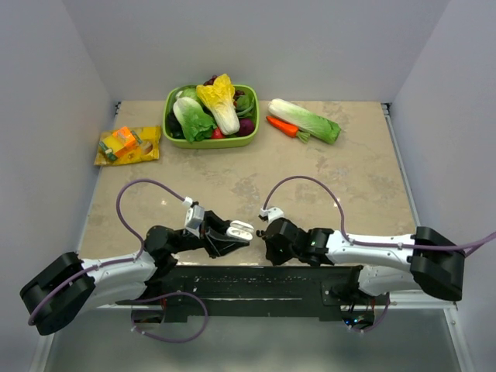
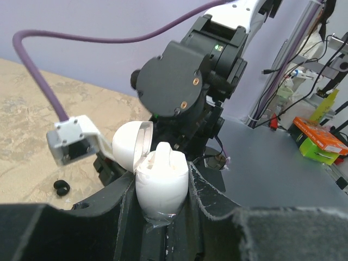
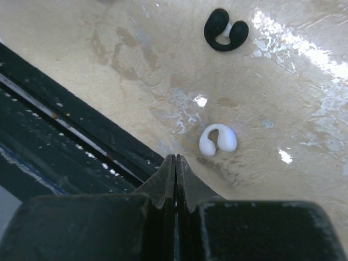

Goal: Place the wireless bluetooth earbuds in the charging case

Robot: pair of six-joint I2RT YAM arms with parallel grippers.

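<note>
The white charging case (image 2: 161, 182), lid open, is held up in my left gripper (image 1: 238, 237), which is shut on it. My right gripper points down over the table, shut with nothing between its fingertips. In the right wrist view a white earbud (image 3: 225, 140) lies just beyond those fingertips, and a black earbud (image 3: 237, 35) lies farther away. The black one also shows in the left wrist view (image 2: 62, 187). Whether the case's slots are empty cannot be seen.
A green basket of vegetables (image 1: 169, 108), a cabbage (image 1: 306, 120), a carrot (image 1: 283, 125) and yellow packets (image 1: 116, 155) are at the back. The table's middle is clear. The dark front edge (image 3: 70, 109) is close to the right gripper.
</note>
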